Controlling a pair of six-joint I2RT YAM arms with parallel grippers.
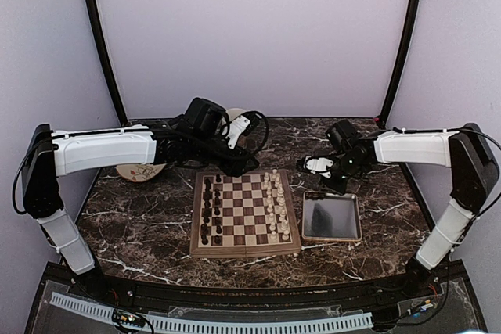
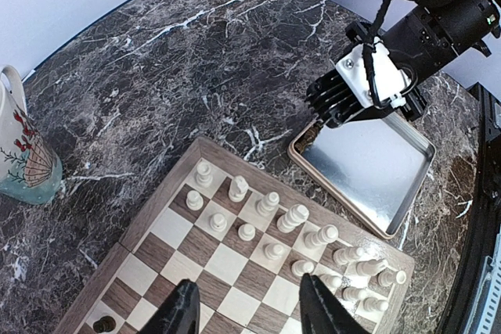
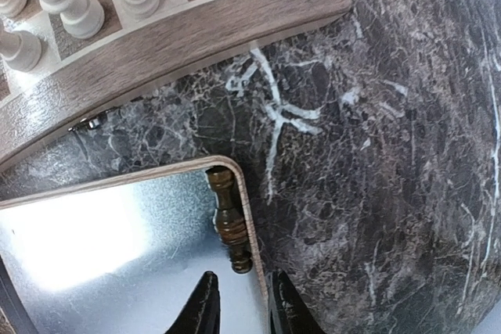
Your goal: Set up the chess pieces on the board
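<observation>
One dark brown chess piece (image 3: 229, 220) lies on its side in the metal tray (image 3: 94, 183), along the wall at one corner. My right gripper stands part open near that corner, its fingers apart from the piece and nothing between them. On the chessboard (image 1: 245, 250), white pieces (image 1: 281, 203) stand in two rows on the right side and dark pieces (image 1: 207, 209) in two rows on the left. Over the board's far edge, my left gripper is open and empty. Only two dark pieces show in the left wrist view.
A patterned cup (image 2: 30, 154) stands behind the board, and a decorated plate (image 1: 141, 172) lies at the far left under the left arm. The tray sits close to the board's right edge. Marble tabletop (image 3: 391, 177) is bare beyond the tray.
</observation>
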